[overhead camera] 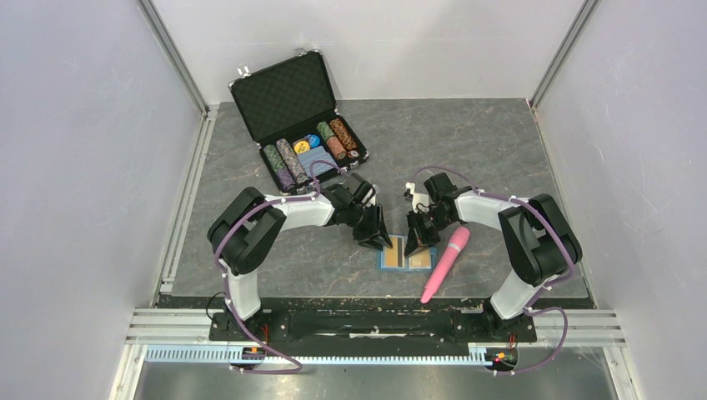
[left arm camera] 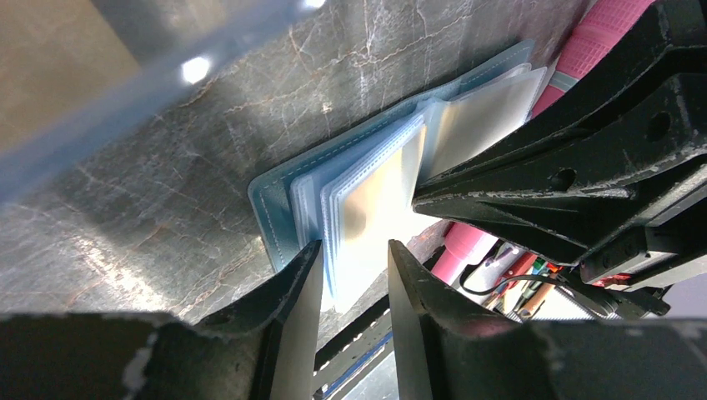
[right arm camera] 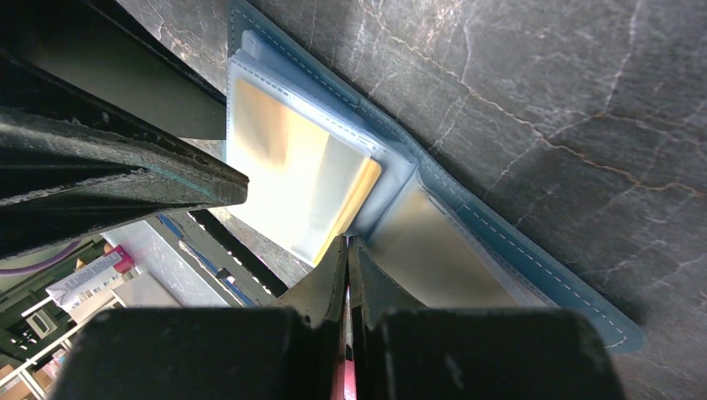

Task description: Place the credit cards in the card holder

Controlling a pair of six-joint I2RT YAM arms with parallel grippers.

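Note:
The blue card holder [overhead camera: 406, 268] lies open at the front of the table, clear sleeves facing up. One half holds a gold card [right arm camera: 358, 208] in its sleeve, with the gold edge showing near the fold; a dark stripe crosses this half from above. Behind the clear plastic of the other half is a pale tan card [right arm camera: 450, 250]. My left gripper is open at the sleeves' edge, a finger on either side of the pages' corner, apparently not gripping them. Shut at the fold, my right gripper shows nothing between its fingertips.
A pink wand-like object [overhead camera: 446, 265] lies close to the holder's right side. At the back left stands an open black case [overhead camera: 288, 96] of poker chips. A blurred blue band [left arm camera: 150, 100] crosses the left wrist view. The back right of the table is clear.

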